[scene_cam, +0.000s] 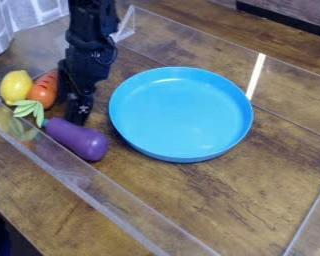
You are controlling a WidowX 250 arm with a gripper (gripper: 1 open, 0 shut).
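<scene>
My black gripper (77, 98) is low at the left of the camera view, open, just right of a toy carrot (43, 90), whose orange body lies by its fingers. A yellow lemon (15, 88) lies left of the carrot. A purple eggplant (77, 138) with a green top lies below the gripper. A large blue plate (180, 115) is to the right. Whether the fingers touch the carrot is hard to tell.
A clear-walled enclosure surrounds the scene on the wooden table (243, 200); its near wall runs diagonally past the eggplant at lower left. Free floor lies behind and right of the plate.
</scene>
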